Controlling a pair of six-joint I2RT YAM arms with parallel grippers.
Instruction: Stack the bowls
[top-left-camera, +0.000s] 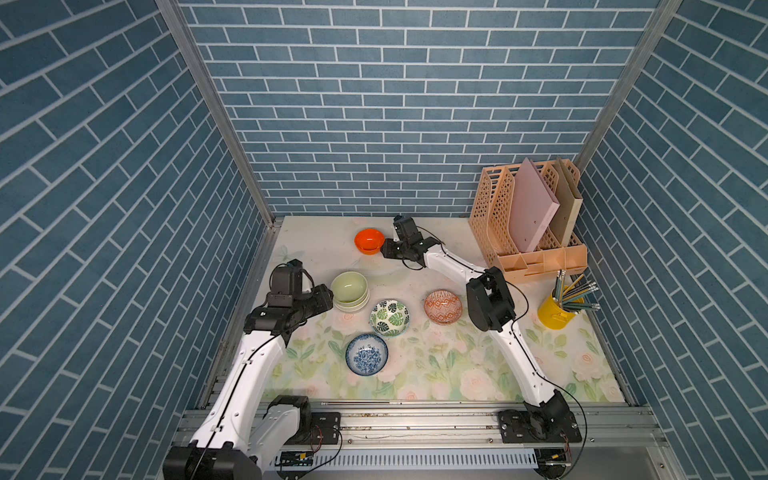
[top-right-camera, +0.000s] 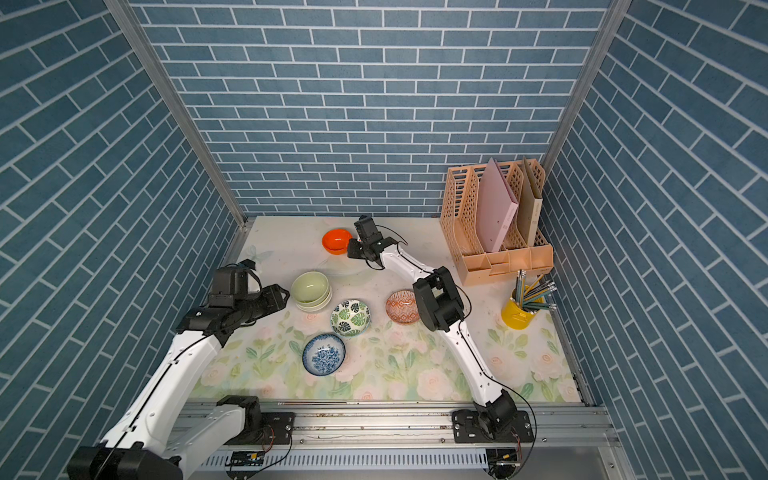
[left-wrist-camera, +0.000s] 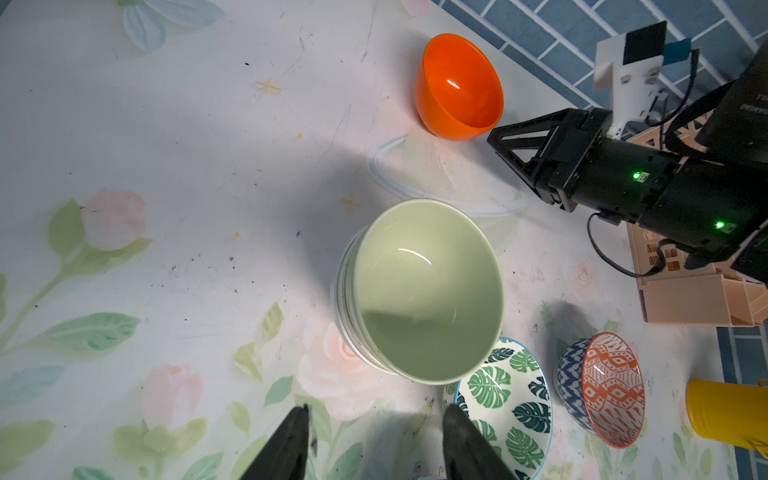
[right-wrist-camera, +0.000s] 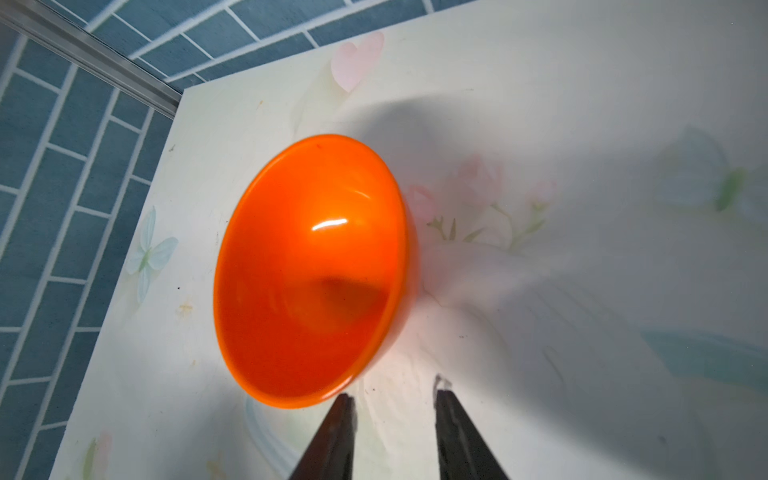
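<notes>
An orange bowl (right-wrist-camera: 312, 264) stands alone at the back of the table. My right gripper is open close to its right side, with nothing between its fingers. A light green bowl (top-left-camera: 349, 286) tops a small pile of pale bowls left of the middle. Just left of that pile my left gripper hovers, open and empty. A leaf-patterned bowl (top-left-camera: 389, 317), a blue-and-white bowl (top-left-camera: 367, 355) and a red patterned bowl (top-left-camera: 443, 307) sit apart from one another nearer the front. In the left wrist view the blue-and-white one is almost wholly out of frame.
A peach file rack (top-left-camera: 528, 260) with upright folders fills the back right corner. In front of it stands a yellow cup (top-left-camera: 553, 313) of pens. Brick-patterned walls close in the back and sides. Bare tabletop lies at the front right and back left.
</notes>
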